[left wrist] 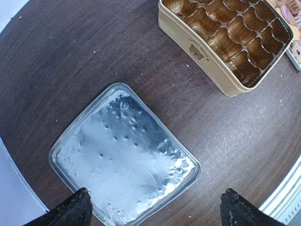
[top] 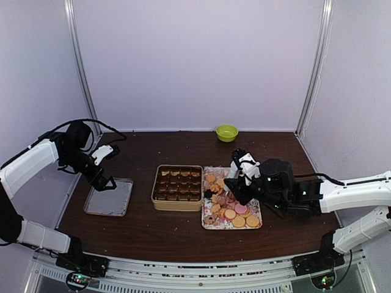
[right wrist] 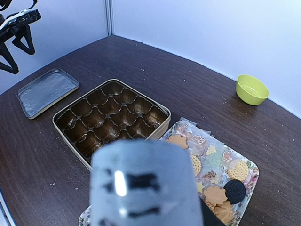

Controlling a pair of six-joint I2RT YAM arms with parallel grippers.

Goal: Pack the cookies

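Observation:
A cream tin (top: pixel 177 186) with an empty, brown, divided insert stands mid-table. Right of it, a patterned tray (top: pixel 208 224) bears several loose cookies (top: pixel 239 221). Over this tray my right gripper (top: pixel 235 188) is shut on a pale, rounded object (right wrist: pixel 143 183) with dark marks, which fills the near part of the right wrist view. It hides most of that gripper's fingers; what it is, I cannot tell. At the left, the tin's shallow lid (left wrist: pixel 124 155) lies flat. My left gripper hangs above it, open and empty.
A small green bowl (top: pixel 226 133) sits at the back of the table, behind the cookie tray. Bare table (top: pixel 153 146) lies behind the tin and in front of it. Walls close off the back and both sides.

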